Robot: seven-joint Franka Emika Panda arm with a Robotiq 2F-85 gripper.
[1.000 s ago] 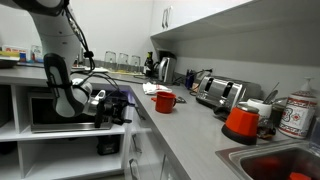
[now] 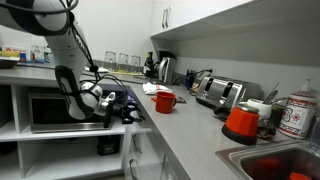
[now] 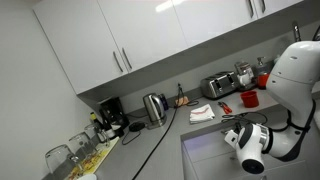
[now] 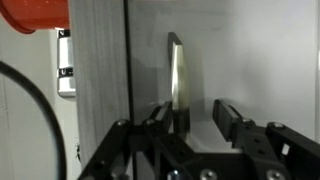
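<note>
A slim metal handle (image 4: pixel 179 75) stands out from a pale drawer or cabinet front (image 4: pixel 255 60) in the wrist view. My gripper is partly open around the handle's near end, which lies close to the left finger, with a gap to the right one. Whether that left finger touches it, I cannot tell. In exterior view 1 the gripper (image 2: pixel 129 112) is beside the white cabinet fronts, below the counter top. Exterior view 2 has the arm (image 3: pixel 255 143) in front of these fronts; the fingertips are small there.
The grey counter (image 2: pixel 200 130) runs alongside, with a red mug (image 2: pixel 165 102) near its edge. Farther along are a toaster (image 2: pixel 220 92) and an orange-red kettle-like item (image 2: pixel 241 122). A microwave (image 2: pixel 60 109) sits in open shelving behind the arm.
In exterior view 1 my gripper has shifted a little to the right, toward the cabinet fronts, and its wrist has turned slightly. Mug and counter items stay in place.
</note>
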